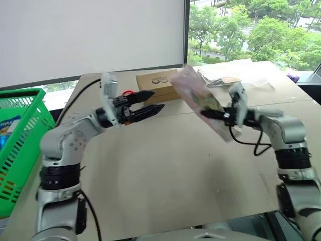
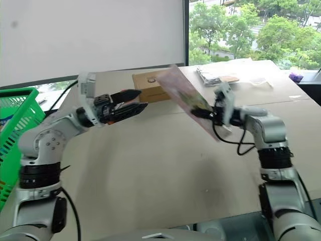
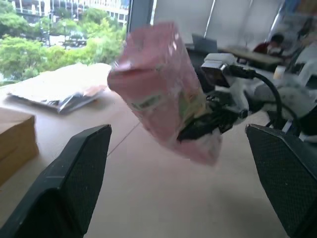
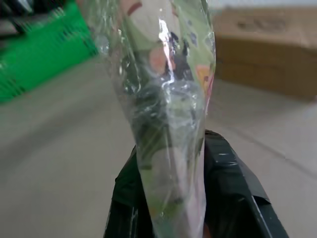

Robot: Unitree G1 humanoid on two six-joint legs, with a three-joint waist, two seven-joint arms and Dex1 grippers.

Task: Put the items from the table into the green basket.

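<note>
The pink package (image 1: 188, 88), a clear-wrapped bag with a green printed face, hangs tilted above the table. My right gripper (image 1: 213, 114) is shut on it; in the right wrist view the wrapper (image 4: 168, 124) runs between both dark fingers. To its left, my left gripper (image 1: 159, 101) stands open and empty, its fingers (image 3: 74, 183) wide apart in the left wrist view with the package beyond them. At the far left is the green basket (image 1: 34, 108), with a blue packet (image 1: 6, 131) inside. Red scissors (image 1: 128, 93) are mostly hidden behind the left gripper.
A cardboard box (image 1: 159, 85) stands at the back, close behind the left gripper. Flat plastic-wrapped items (image 1: 223, 80) lie at the back right. The table's middle and front (image 1: 165, 181) are clear.
</note>
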